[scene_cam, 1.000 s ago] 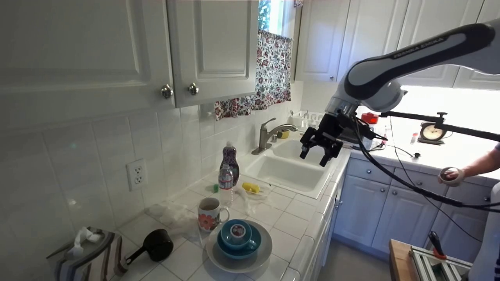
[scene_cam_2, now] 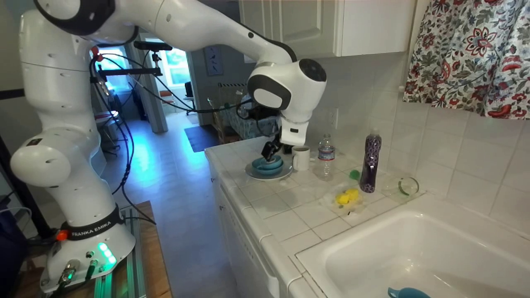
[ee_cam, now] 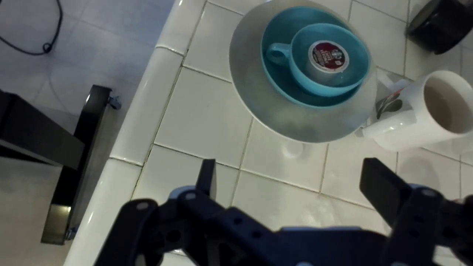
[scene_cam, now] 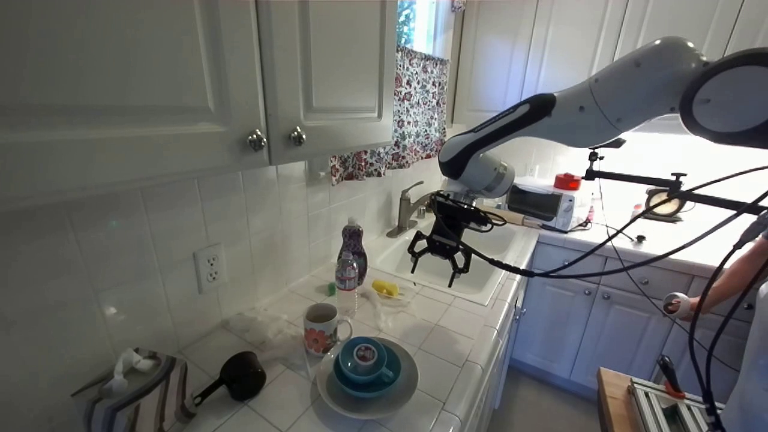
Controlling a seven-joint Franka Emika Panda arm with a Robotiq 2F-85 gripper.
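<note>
My gripper stands open above the tiled counter, with only bare tile visible between its fingers. In exterior view 1 the gripper (scene_cam: 434,275) hangs between the sink and the dishes, well above the surface. A blue cup (ee_cam: 329,58) holding a coffee pod (ee_cam: 329,57) sits in a blue bowl (ee_cam: 283,33), which rests on a grey plate (ee_cam: 248,79). Beside the plate stands a white mug (ee_cam: 394,128) with a flower print. From exterior view 2, the gripper (scene_cam_2: 272,148) overlaps the dishes, so its distance from them cannot be judged there.
A water bottle (scene_cam: 347,277), a dark soap bottle (scene_cam: 353,248) and a yellow item (scene_cam: 385,288) stand or lie near the wall. A black pot (scene_cam: 243,375) is left of the plate. Another blue item (scene_cam_2: 408,293) lies in the sink (scene_cam_2: 348,253). Bare tiles border the counter's front edge.
My arm has moved left in exterior view 1, from over the far side of the sink toward the dishes, and the gripper is lower. The dishes have not moved.
</note>
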